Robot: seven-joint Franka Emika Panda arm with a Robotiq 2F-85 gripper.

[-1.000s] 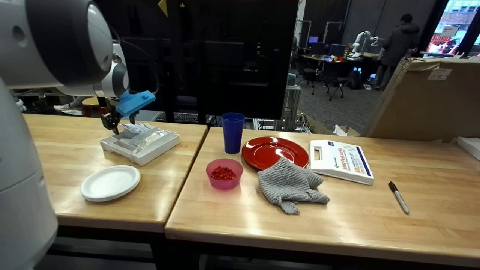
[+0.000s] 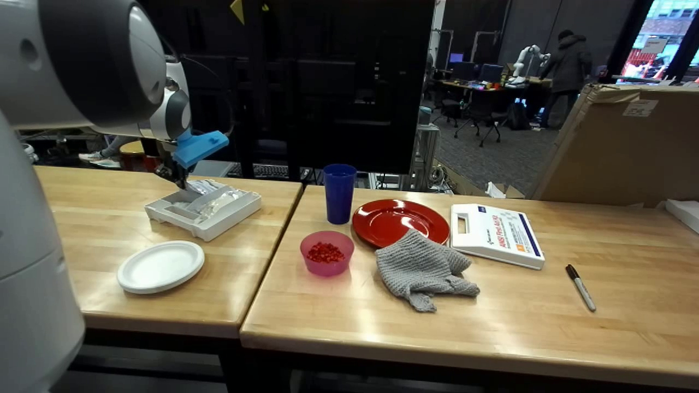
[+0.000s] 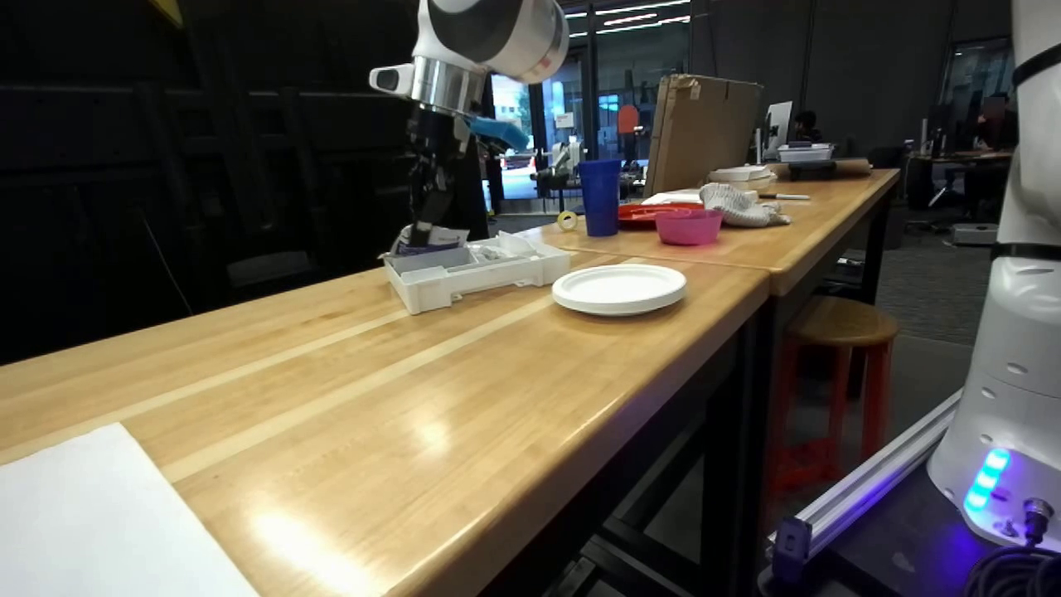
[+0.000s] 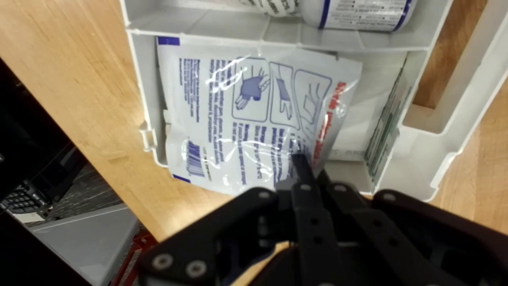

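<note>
A white sealed packet (image 4: 209, 109) with blue print lies across a compartment of the white open case (image 4: 143, 90), its lower edge reaching past the case wall in the wrist view. My gripper is shut at the packet's lower right edge. One finger (image 4: 301, 167) lies over the printed face, the other close beside the edge. Whether film is pinched between the tips cannot be made out. In exterior view 1 the gripper (image 2: 180, 181) points down into the back of the case (image 2: 216, 219); from the other side, the gripper (image 3: 423, 230) stands at the case's far end.
A white bottle (image 4: 364, 12) sits in the neighbouring compartment. Close to the case is a white plate (image 2: 160, 266). Farther right are a blue cup (image 2: 339, 193), pink bowl (image 2: 313, 262), red plate (image 2: 400, 219), grey cloth (image 2: 419, 265), case lid (image 2: 498, 232) and marker (image 2: 580, 288).
A second ago the gripper was open, its fingers apart over the case. Now the fingers are together, and the hand has shifted slightly to the right in exterior view 1.
</note>
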